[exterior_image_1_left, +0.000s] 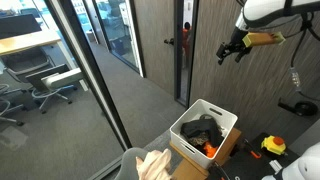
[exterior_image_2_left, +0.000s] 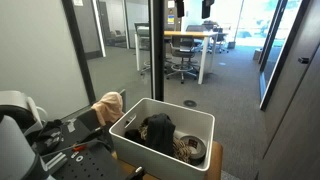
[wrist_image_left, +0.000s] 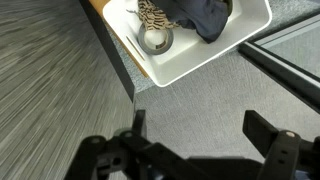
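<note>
High above the floor, my gripper (exterior_image_1_left: 230, 54) hangs near the wood-grain wall, well over and to the right of a white bin (exterior_image_1_left: 224, 124). In the wrist view the two dark fingers of the gripper stand wide apart, with only grey carpet between them. The bin (wrist_image_left: 190, 62) appears at the top of that view, partly cut off. Inside it lie a dark cloth (wrist_image_left: 207, 15), a grey ring like a tape roll (wrist_image_left: 146, 46) and a brown patterned piece (wrist_image_left: 151, 15). Some bin contents are hidden under the cloth.
A tan cloth (exterior_image_1_left: 154, 166) lies left of the bin, beside the robot base. A red and yellow button (exterior_image_1_left: 275, 145) sits at the right. Behind a glass partition are office chairs (exterior_image_2_left: 183, 46) and a table. Air around the gripper is clear.
</note>
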